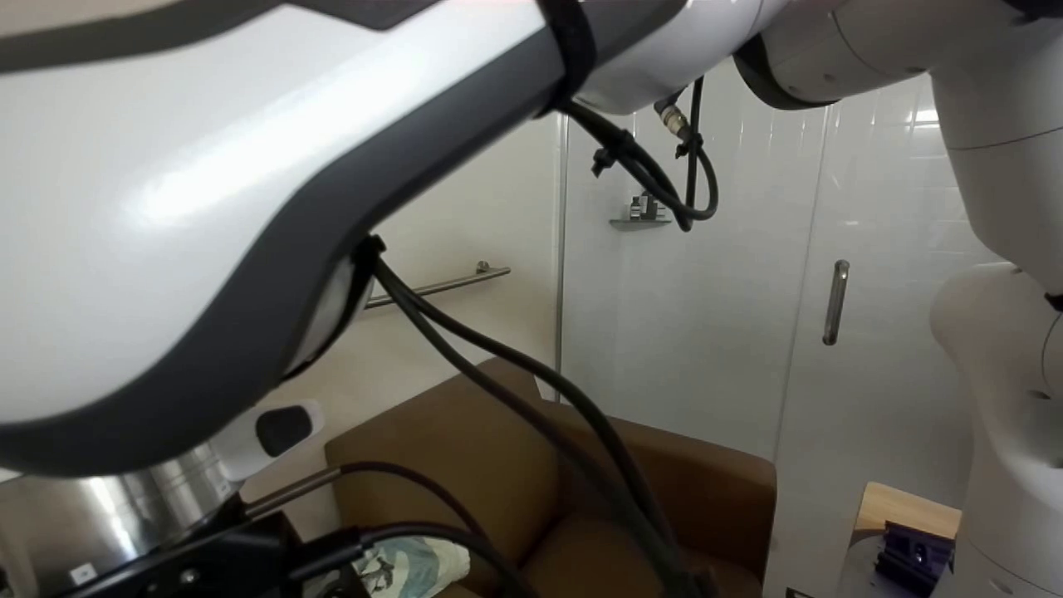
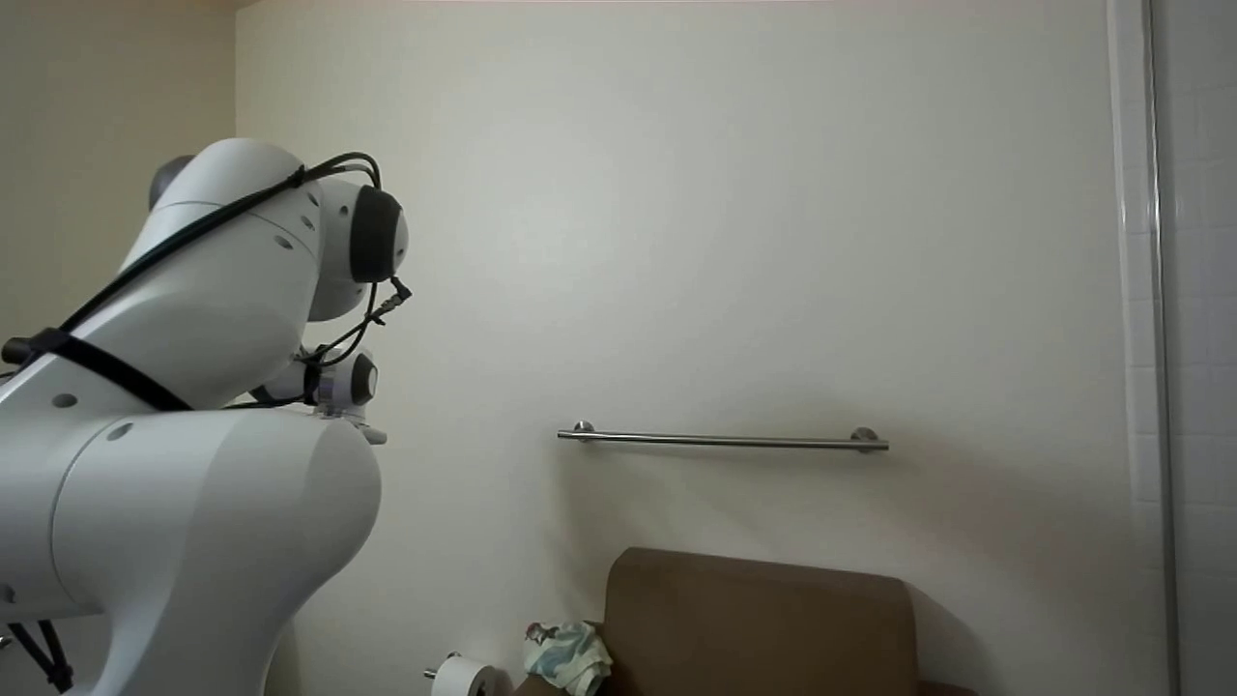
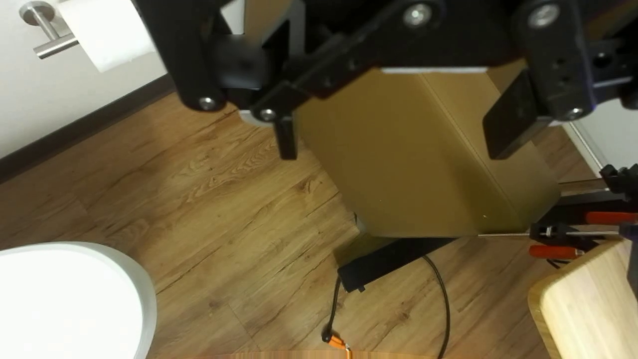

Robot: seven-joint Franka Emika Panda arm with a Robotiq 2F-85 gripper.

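In the wrist view my gripper is open, its two dark fingers [image 3: 511, 116] wide apart. Nothing sits between them; behind the gap shows the side of a brown armchair [image 3: 389, 185], well below. A patterned white and blue-green cloth [image 2: 568, 655] lies at the chair's left side in exterior view 2. Exterior view 1 shows part of the same cloth [image 1: 423, 566] beyond the gripper's black housing, and the fingertips are out of sight there.
A toilet paper roll [image 3: 107, 30] hangs on the wall, with a round white surface [image 3: 66, 305] below it. A wooden board [image 3: 592, 302], red-handled tools [image 3: 553, 251] and a black box with cables [image 3: 389, 260] lie near the chair. A towel bar [image 2: 719, 441] crosses the wall.
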